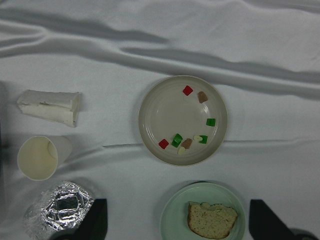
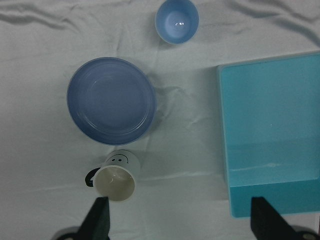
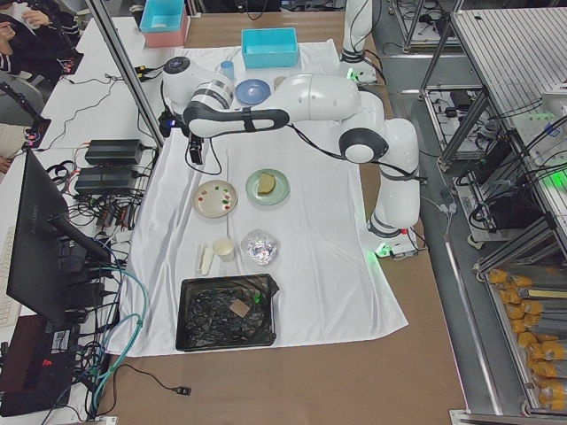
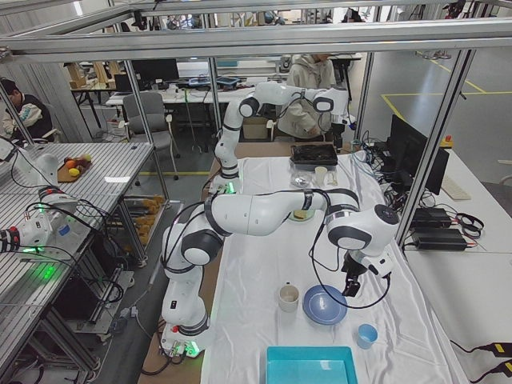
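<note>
My left gripper hangs open above a beige plate (image 1: 182, 120) with red, green, brown and pale bits, a green plate (image 1: 175, 215) with a bread slice (image 1: 211, 221), a white cup (image 1: 44, 158), a foil-wrapped item (image 1: 66, 207) and a white wrap (image 1: 48, 107). My right gripper is open over a blue plate (image 2: 111, 100), a smiley mug (image 2: 114, 180), a small blue bowl (image 2: 176, 21) and a turquoise tray (image 2: 270, 75). Neither has anything visible between its fingers.
A black-lined tray (image 3: 190, 314) stands at the front of the cloth. A monitor (image 3: 40, 239) and cables line the left side. Bare cloth (image 3: 319, 221) lies right of the plates. The arms stretch over the table.
</note>
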